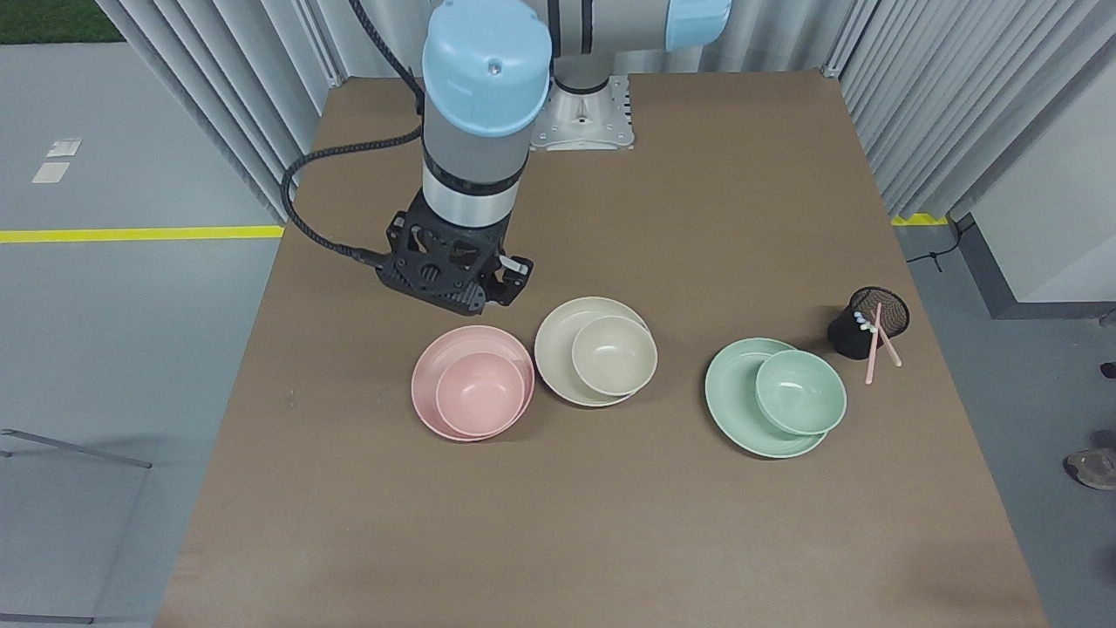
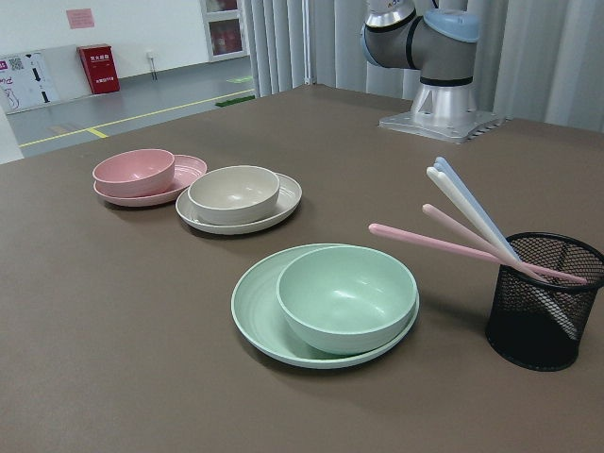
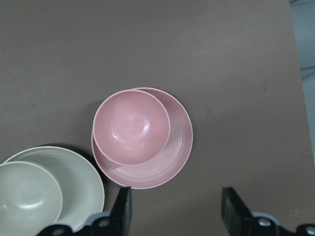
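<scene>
A pink bowl (image 1: 480, 393) (image 3: 131, 126) sits on a pink plate (image 1: 431, 391) (image 3: 176, 152); a cream bowl (image 1: 614, 356) sits on a cream plate (image 1: 561, 338) right beside them in the front view; farther right, a green bowl (image 1: 800, 392) sits on a green plate (image 1: 739, 405). My gripper (image 1: 489, 290) hangs above the table, behind the pink set. In the wrist view its two fingers stand wide apart below the pink plate, the gripper open with nothing between them. The gripper is out of sight in the left view.
A black mesh cup (image 1: 850, 335) (image 2: 535, 330) holding several pink, white and blue sticks stands at the table's right in the front view. The robot base (image 1: 581, 127) is at the back. The table in front of the dishes is clear.
</scene>
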